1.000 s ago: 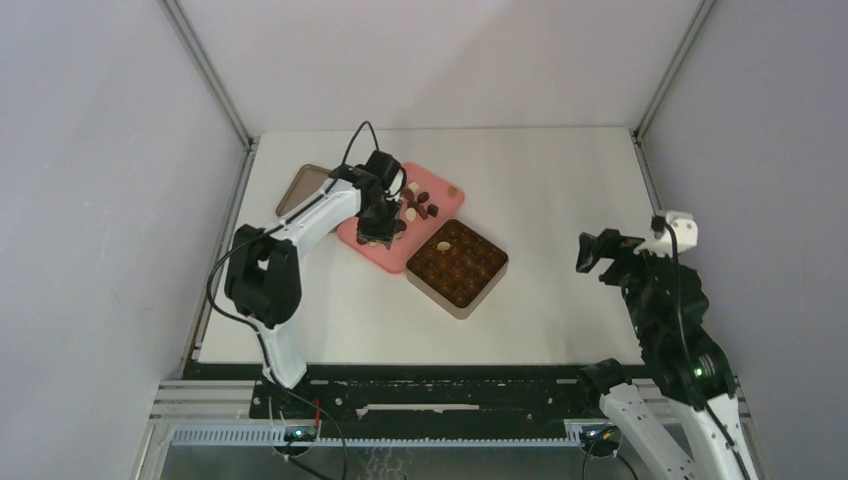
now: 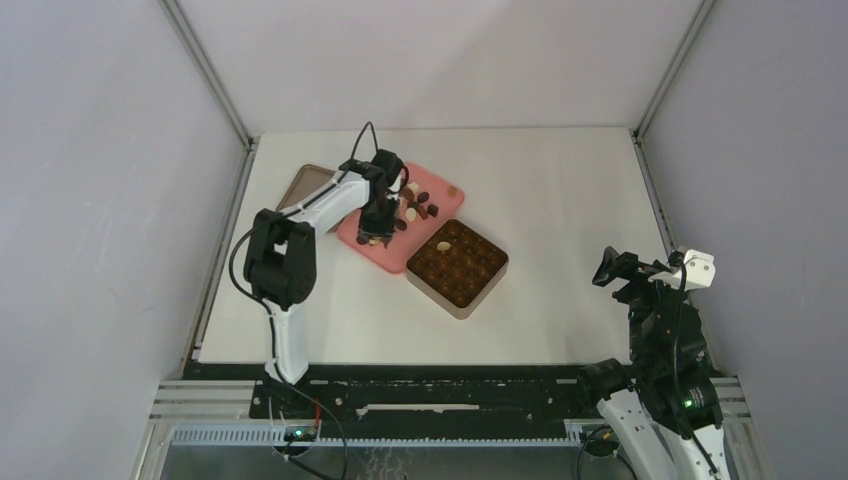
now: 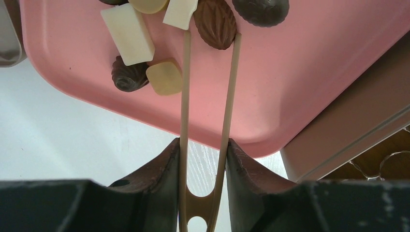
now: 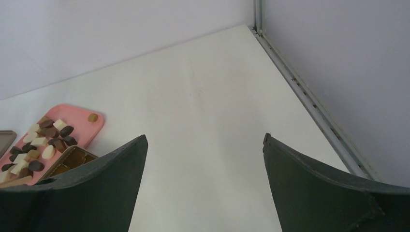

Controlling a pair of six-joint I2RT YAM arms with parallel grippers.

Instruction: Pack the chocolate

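Note:
A pink tray [image 2: 430,182] holds assorted chocolates. My left gripper is low over it, fingers part open, holding tweezers; the tweezers' tips touch or nearly touch a ridged brown chocolate [image 3: 215,21], beside a white square piece [image 3: 179,12]. A cream block [image 3: 126,34], a yellow square [image 3: 164,77] and a dark swirl piece [image 3: 129,73] lie nearby. The chocolate box [image 2: 457,265], with a grid of compartments, has one pale piece [image 2: 443,246] inside. My right gripper [image 2: 612,262] is open and empty at the right edge of the table.
A beige tray [image 2: 302,182] sits behind the left arm, partly hidden. The box adjoins the pink tray's right side. The table's right half is clear; walls enclose the sides and back.
The left arm has shifted slightly around the same spot over the pink tray, its elbow moving right. The right arm has moved toward the front and slightly right.

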